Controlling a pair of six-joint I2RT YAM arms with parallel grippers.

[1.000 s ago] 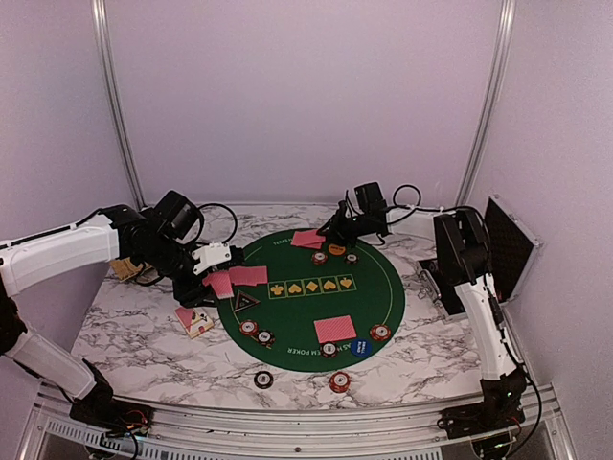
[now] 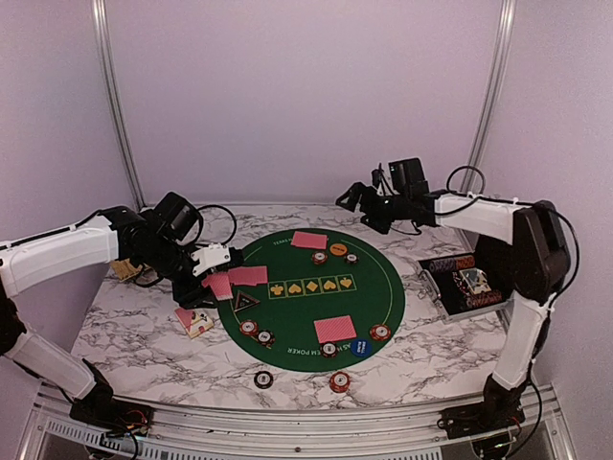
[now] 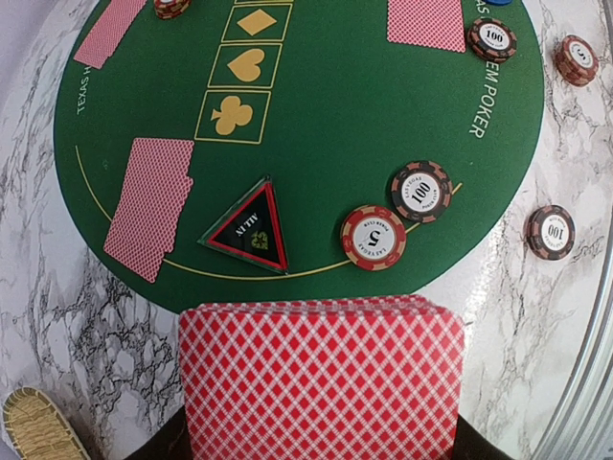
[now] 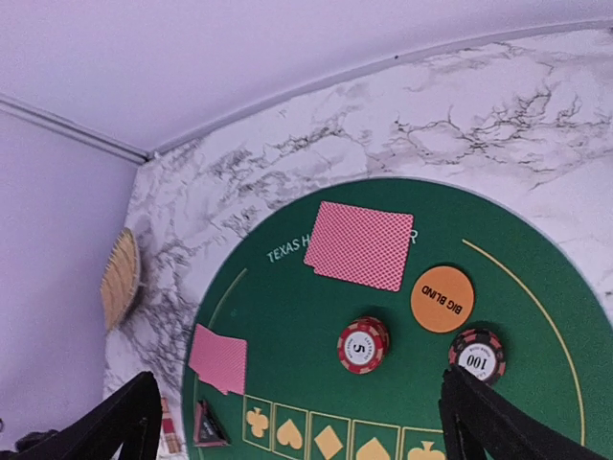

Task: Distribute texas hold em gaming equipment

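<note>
My left gripper (image 2: 206,290) is shut on a red-patterned card deck (image 3: 321,383), held at the mat's left edge. The round green mat (image 2: 306,307) bears face-down cards (image 2: 249,276) at left, cards (image 4: 360,244) at the far side and cards (image 2: 334,330) at the front. A black triangular all-in marker (image 3: 251,228), an orange big blind disc (image 4: 442,298), a blue disc (image 2: 360,348) and red (image 3: 373,238) and black chips (image 3: 420,191) lie on it. My right gripper (image 2: 362,213) stands open and empty above the table behind the mat.
An open case (image 2: 465,284) with chips stands at the right, partly behind my right arm. Loose chips (image 2: 263,379) lie in front of the mat. A card box rests on the marble at left, near a wicker item (image 4: 122,278).
My right gripper has moved up and back, away from the far cards, and its arm has swung right. The left arm stays still with the deck.
</note>
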